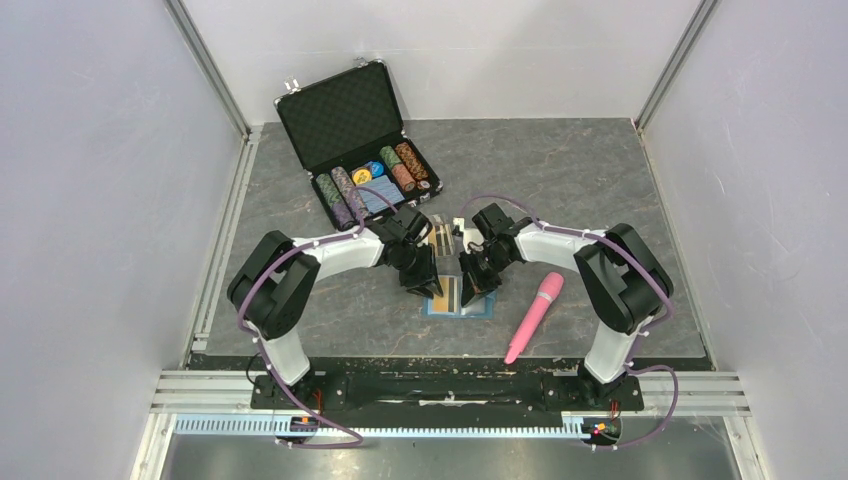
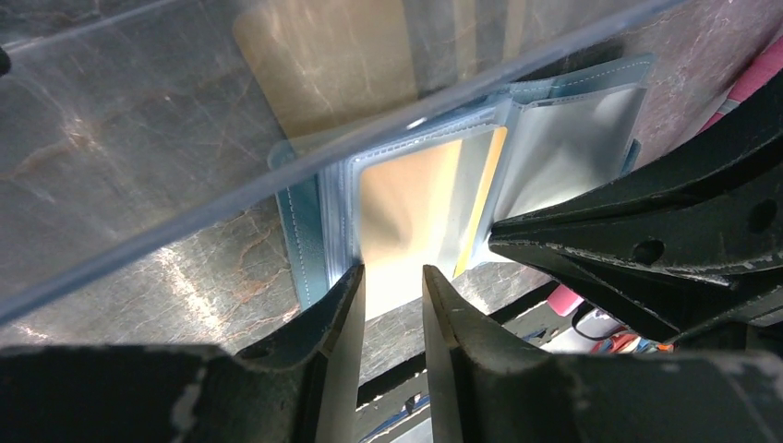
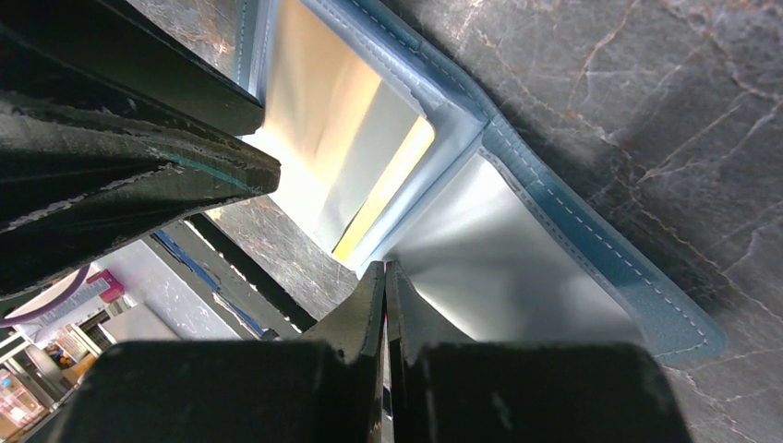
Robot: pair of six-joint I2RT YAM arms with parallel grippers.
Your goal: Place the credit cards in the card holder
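Note:
The blue card holder (image 1: pixel 474 314) lies open on the table, with clear pockets on both pages. A tan card (image 2: pixel 406 198) with a grey and yellow stripe lies at its left page; whether it is fully inside the pocket is hard to tell. No card shows in the right-hand pocket (image 3: pixel 517 268). My left gripper is open over the near part of the tan card, nothing between its fingers. Shut, my right gripper has its tips by the holder's middle fold, with nothing visible between them. The two grippers are close together.
Behind the holder, another tan striped card (image 1: pixel 443 238) shows through clear plastic (image 2: pixel 166 120). An open black case (image 1: pixel 345 120) with poker chips stands at the back left. To the right lies a pink microphone-shaped object (image 1: pixel 535 317). The table's back right part is free.

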